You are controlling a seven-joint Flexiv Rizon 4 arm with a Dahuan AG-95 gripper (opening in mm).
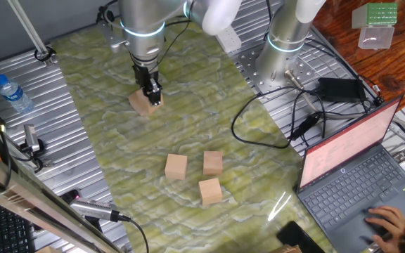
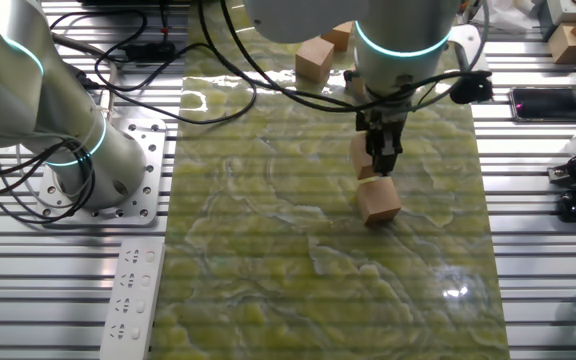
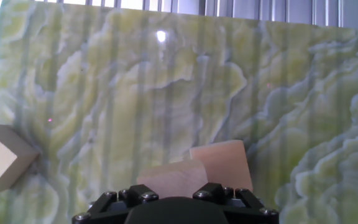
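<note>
Two plain wooden blocks lie close together at the gripper: one block (image 2: 378,201) shows clear of the fingers, and a second block (image 2: 362,152) is partly hidden behind them. My black gripper (image 1: 153,99) points down over this pair, its tips at the blocks' right side in exterior view 1. From the wrist, a pale block (image 3: 173,179) sits just ahead of the finger linkages, overlapping a pinker block (image 3: 222,163). The fingertips are hidden there, so whether the fingers stand open or grip a block cannot be made out.
Three more blocks form a loose group: a left block (image 1: 176,166), a right block (image 1: 212,162) and a near block (image 1: 210,191). A laptop (image 1: 350,169) and black cable (image 1: 235,126) border the green mat's right side. Much of the mat (image 2: 268,280) is bare.
</note>
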